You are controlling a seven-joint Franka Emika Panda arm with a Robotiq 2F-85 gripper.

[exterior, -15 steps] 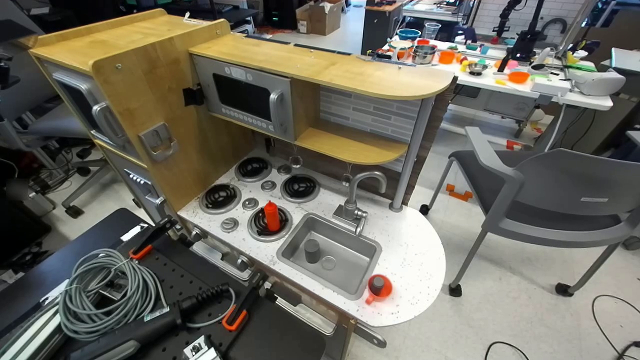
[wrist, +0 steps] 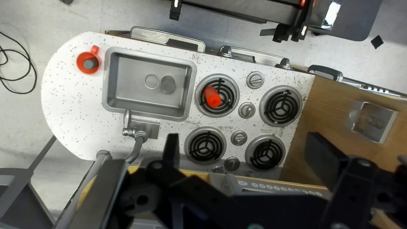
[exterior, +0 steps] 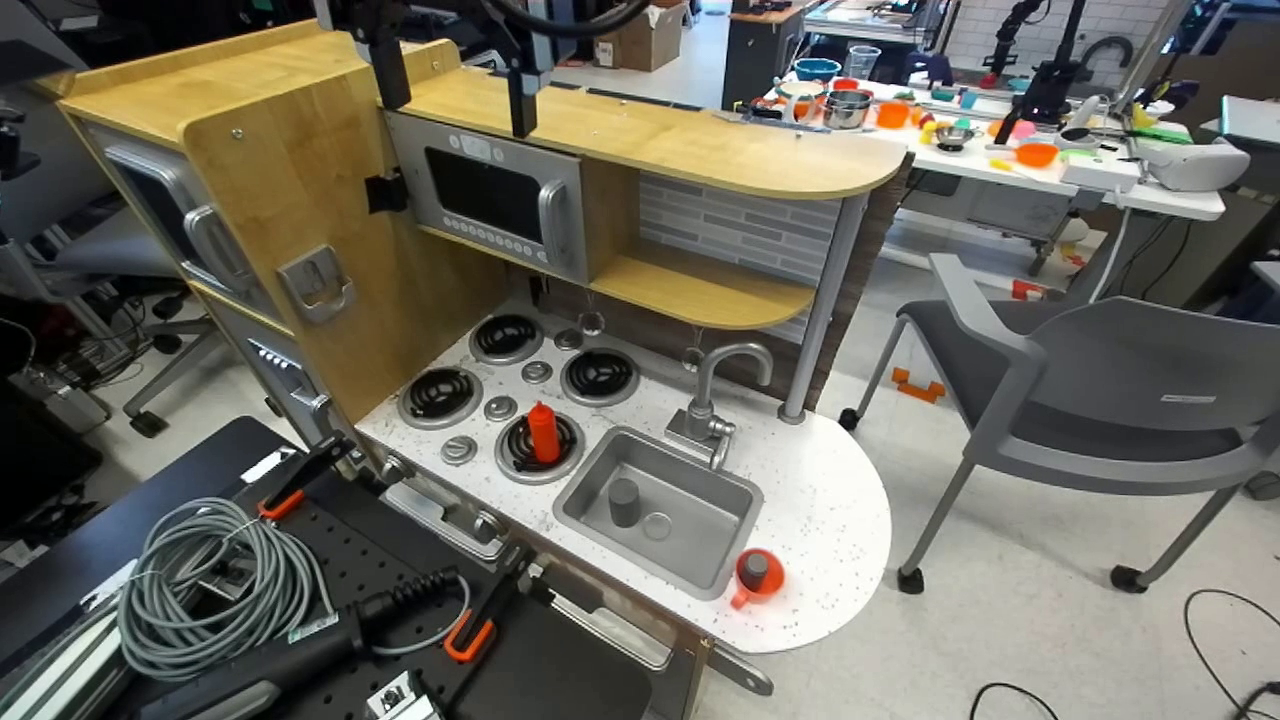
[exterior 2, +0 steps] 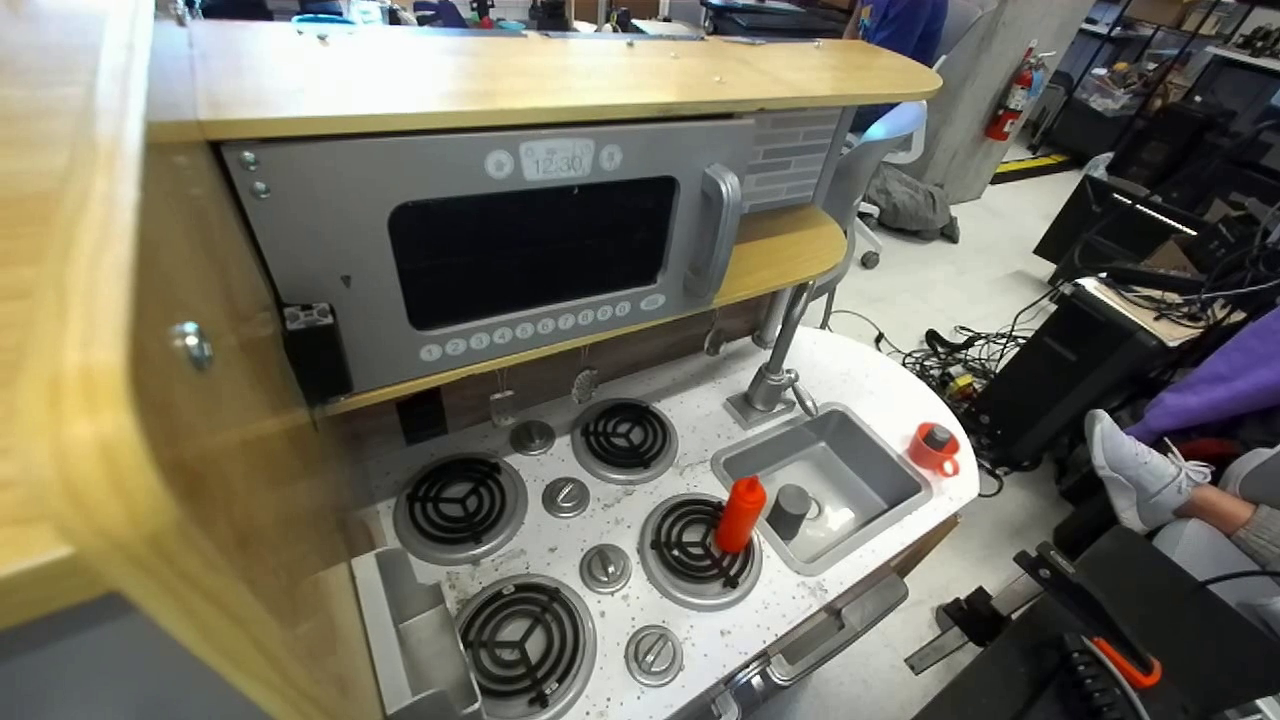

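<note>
High above the toy kitchen, my gripper (exterior: pixel 457 110) stands open, its two dark fingers wide apart and nothing between them. In the wrist view the open gripper looks down on the counter from the microwave side. A red bottle (exterior 2: pixel 739 516) stands upright on the front burner nearest the sink. Inside the sink (exterior: pixel 708 540) is a dark grey cup (exterior 2: pixel 788 511). An orange-red mug (wrist: pixel 82 65) sits on the counter at the rounded end beyond the sink, with a dark grey cylindrical thing (wrist: pixel 90 63) inside it. My gripper touches none of these.
A wooden shelf (exterior: pixel 672 138) and a closed microwave (exterior: pixel 486 192) overhang the back of the stove. The grey faucet (exterior: pixel 708 390) rises behind the sink. A tall wooden cabinet side (exterior: pixel 288 204) bounds the left. The other burners are empty.
My gripper has come into the top of exterior view 1, above the wooden shelf. The bottle, mug and cup have stayed put.
</note>
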